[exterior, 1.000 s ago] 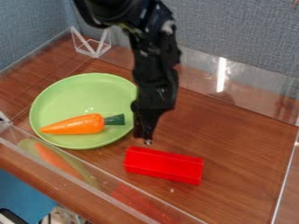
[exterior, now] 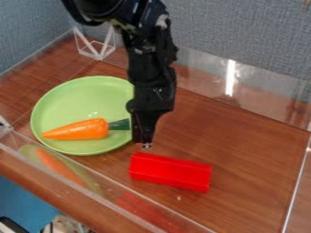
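Note:
My black gripper (exterior: 145, 136) points down at the right rim of a green plate (exterior: 83, 98), its tip just above the wooden surface, shut with nothing visible between its fingers. An orange toy carrot (exterior: 75, 130) with a dark green top lies on the plate, its top partly behind or beside the gripper. A red block (exterior: 170, 171) lies on the wood below and right of the gripper, apart from it.
A clear transparent wall (exterior: 231, 82) runs along the back, and another along the front left edge. A white wire object (exterior: 95, 44) stands at the back left. The wooden surface (exterior: 243, 136) is clear at the right.
The gripper has shifted slightly left and down toward the plate's rim since a second ago. The carrot, plate and red block look unmoved.

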